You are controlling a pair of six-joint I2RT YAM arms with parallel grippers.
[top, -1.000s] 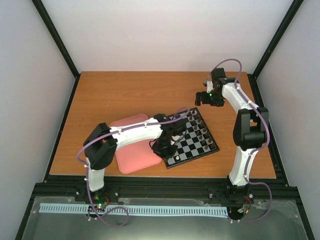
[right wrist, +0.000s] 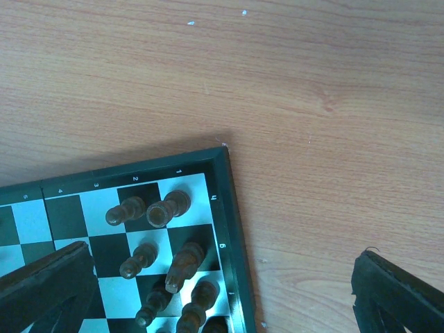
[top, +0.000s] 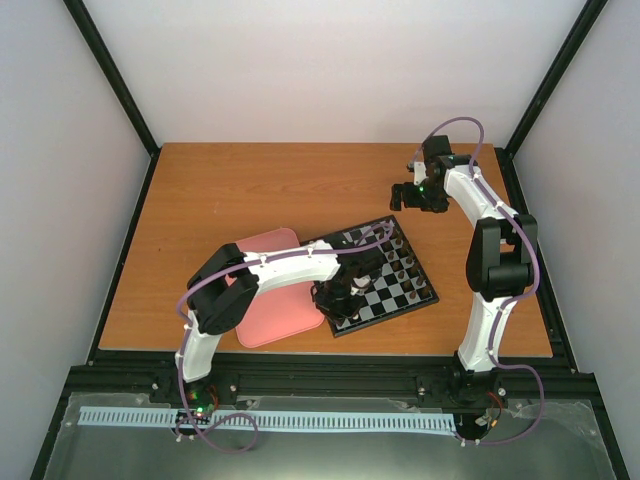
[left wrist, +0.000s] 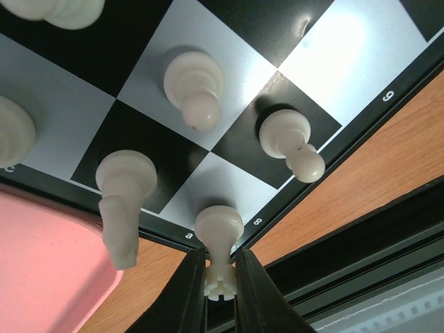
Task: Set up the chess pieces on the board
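Note:
A white rook is pinched by its crown in my left gripper, which is shut on it. Its base is over the white corner square by "a" and "8" on the chessboard; whether it touches the square I cannot tell. Beside that corner square stand a white knight and a white pawn, with another white pawn diagonally inward. Far off, my right gripper stands open above the table, nothing between its fingers. Brown pieces stand on the board's far side in the right wrist view.
A pink tray lies left of the board, close to its edge. The table's front rail runs near the rook's corner. Bare table stretches across the back.
The left gripper has carried the rook from outside the board's corner, over the rim, to the corner square, shifting slightly within the last moments. The right arm looks nearly still.

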